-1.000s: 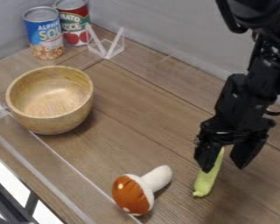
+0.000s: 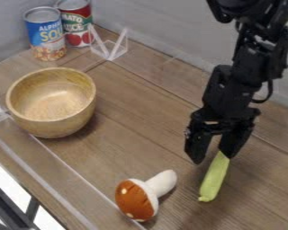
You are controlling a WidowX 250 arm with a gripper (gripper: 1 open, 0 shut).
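Observation:
My black gripper (image 2: pixel 216 142) hangs open over the upper end of a pale green elongated object (image 2: pixel 214 180), which lies on the wooden table at the right. Nothing shows held between the fingers. A toy mushroom (image 2: pixel 139 196) with an orange cap and white stem lies on its side at the front middle. A light wooden bowl (image 2: pixel 53 101) sits empty at the left.
Two cans, one blue and white (image 2: pixel 46 35) and one red (image 2: pixel 76 22), stand in the back left corner by a pale wall (image 2: pixel 158 27). The table's middle (image 2: pixel 140 108) is clear.
My gripper has shifted left and slightly up from its place about a second ago. The green object, mushroom and bowl look unmoved.

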